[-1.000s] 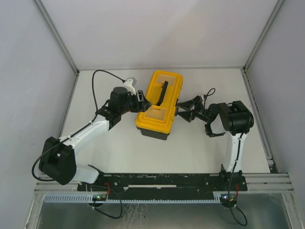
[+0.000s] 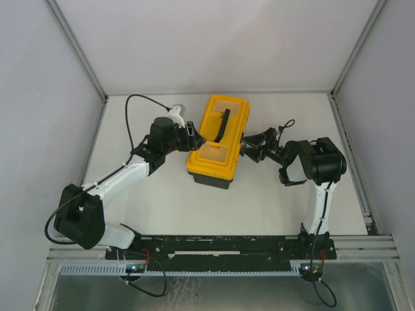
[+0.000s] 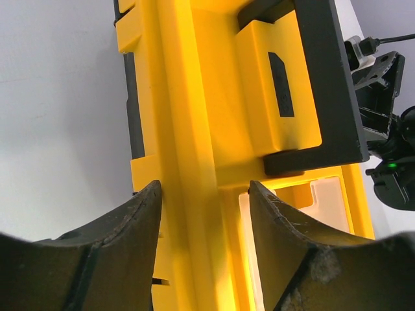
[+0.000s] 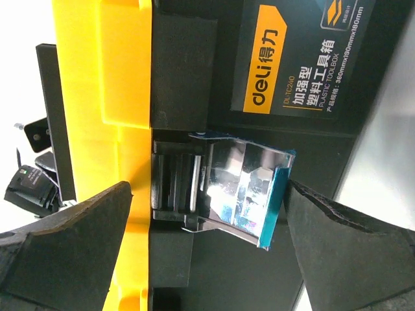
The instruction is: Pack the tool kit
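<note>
The toolbox, black with a yellow lid [image 2: 232, 111], stands angled mid-table, its lid down. Its black handle [image 2: 222, 125] stands up from the lid. Over the lid's left edge is my left gripper [image 2: 198, 139]; in the left wrist view its part-open fingers [image 3: 137, 217] straddle the raised yellow rim [image 3: 188, 129]. Whether they touch it, I cannot tell. At the right side my right gripper is open around a clear latch flap [image 4: 237, 184] with a blue edge, which sticks out from the dark wall. One finger [image 4: 324, 217] is close against that blue edge.
A printed label [image 4: 295, 58] is on the box's dark side wall. Clear compartment covers [image 2: 213, 152] are set into the lid. The white table [image 2: 279, 214] is bare around the box, with walls at the back and sides.
The toolbox has shifted slightly to the right. My right gripper has changed its pose a little beside the box wall. The left arm has barely moved.
</note>
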